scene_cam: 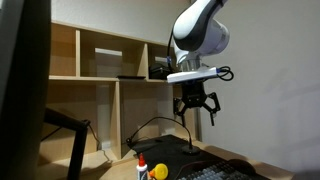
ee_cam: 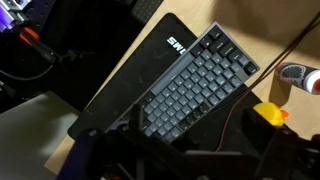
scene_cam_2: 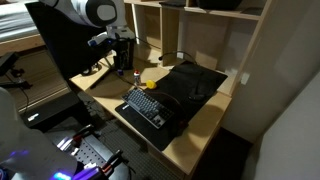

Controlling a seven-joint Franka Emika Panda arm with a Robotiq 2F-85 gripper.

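Note:
My gripper (scene_cam: 198,112) hangs open in the air, fingers down and nothing between them, above the desk. In the wrist view its dark fingers are blurred along the lower edge, and beyond them lies a grey keyboard (ee_cam: 200,80) on a black mat (ee_cam: 135,70). A small white bottle (scene_cam: 142,168) with a red cap stands on the desk, beside a yellow object (scene_cam: 160,171). Both are apart from the gripper. The wrist view shows that yellow object (ee_cam: 270,113) near the keyboard's end.
A wooden shelf unit (scene_cam: 115,92) stands along the back. A lamp-like stand (scene_cam: 190,148) with a thin curved neck rises from the desk near the mat. A dark cable (ee_cam: 285,55) runs past the keyboard. Bare desk shows around the mat.

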